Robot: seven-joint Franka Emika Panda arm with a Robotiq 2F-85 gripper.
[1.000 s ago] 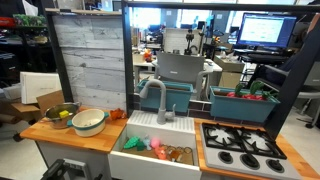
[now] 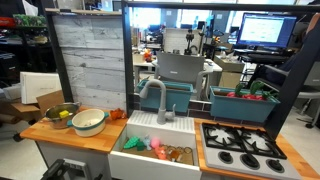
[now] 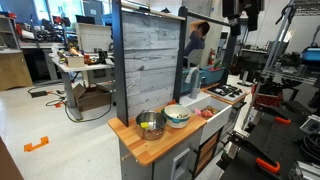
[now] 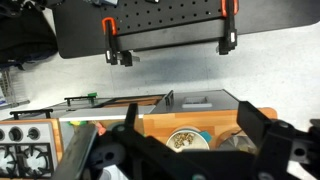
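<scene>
High above the counter, my gripper stands open in the wrist view, its dark fingers spread wide with no object between them. Below that gap lies a pale round pot [image 4: 186, 139] with small things inside; a metal bowl [image 4: 238, 143] is to its right. Exterior view 1 has the cream pot [image 2: 88, 123] on the wooden counter, right of the metal bowl [image 2: 62, 117], which contains something yellow. A white sink [image 2: 128, 158] in the middle contains several colourful items. In exterior view 2, dark arm parts hang at the top right.
Right of the sink sits a white stove [image 2: 243, 146] with black grates and knobs. A grey faucet [image 2: 160, 95] rises behind the sink, and teal bins [image 2: 236, 108] hang at the back. An orange-red item [image 2: 117, 114] lies beside the cream pot. A dark upright post [image 2: 127, 60] borders the wooden panel.
</scene>
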